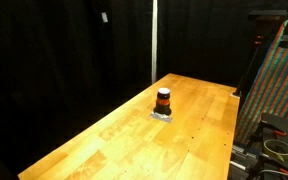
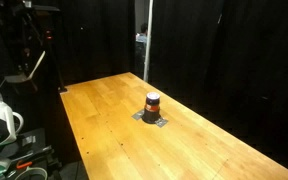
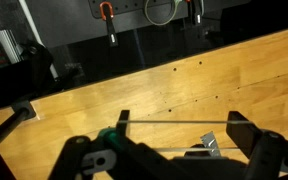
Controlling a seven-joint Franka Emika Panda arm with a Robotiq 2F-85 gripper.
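A dark can-like object with an orange-red band and a pale top [image 1: 164, 98] stands upright on the wooden table; its label is too small to read. Silver flat patches [image 1: 161, 117] lie at its base. The same dark object [image 2: 152, 108] appears near the table's middle in exterior view 2. Along the bottom of the wrist view, my gripper has its fingers wide apart, with a thin pale line running across between them. Beyond that line, a silver patch [image 3: 210, 143] shows on the table, beside a dark shape partly cut off by the gripper. Neither exterior view shows the gripper.
Bare wooden table [image 2: 109, 100] surrounds the object on all sides. In the wrist view, the table's edge borders a dark base area with clamps [image 3: 108, 18] and a round ring [image 3: 162, 8]. Black curtains [image 1: 64, 60] hang behind the table.
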